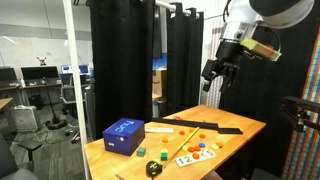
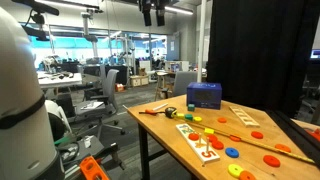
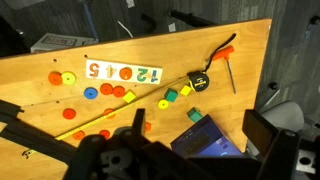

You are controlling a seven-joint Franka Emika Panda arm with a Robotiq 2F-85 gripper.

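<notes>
My gripper (image 1: 217,78) hangs high above the wooden table, its fingers spread and nothing between them. In the wrist view its dark fingers (image 3: 112,155) frame the lower part of the picture. A dark blue box (image 1: 124,137) rests at the table's far left. The white number board (image 3: 123,72) carries orange-red shapes. Near it runs a long yellow stick (image 3: 118,111). Red, blue and yellow discs (image 3: 91,93) are scattered around. Small green cubes (image 3: 194,115) sit near the box, and a black round object with a strap (image 3: 199,78) lies apart.
An orange-handled tool (image 3: 222,53) lies near the table edge. Dark flat strips (image 1: 176,130) and a pale strip (image 1: 159,128) lie along the back. Black curtains (image 1: 120,60) hang behind. Air between gripper and table is clear.
</notes>
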